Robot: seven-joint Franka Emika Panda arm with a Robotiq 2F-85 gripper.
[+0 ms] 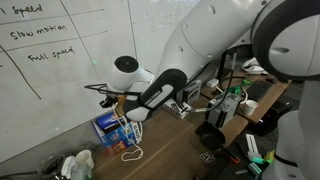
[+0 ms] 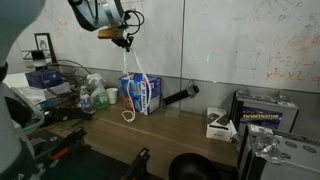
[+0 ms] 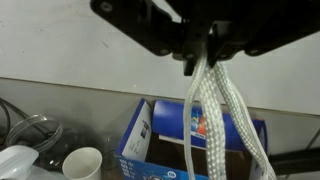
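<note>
A white braided rope (image 3: 211,115) hangs from my gripper, whose fingers are shut on its upper part. In the second exterior view the gripper (image 2: 126,42) is high at the back left, and the rope (image 2: 141,66) drops in two strands past a blue box (image 2: 153,96) to the table. The box (image 3: 155,120) stands open at the top, below the gripper in the wrist view. Seen from the first exterior view, the gripper (image 1: 118,95) is over the box (image 1: 106,125), partly covering it and the rope.
White cups (image 3: 82,163) and a clear container (image 3: 35,130) stand left of the box. A black pan (image 1: 209,136) lies to the right, and a boxed item (image 2: 220,124) sits farther along the wall. Bare table (image 2: 150,130) lies in front of the blue box.
</note>
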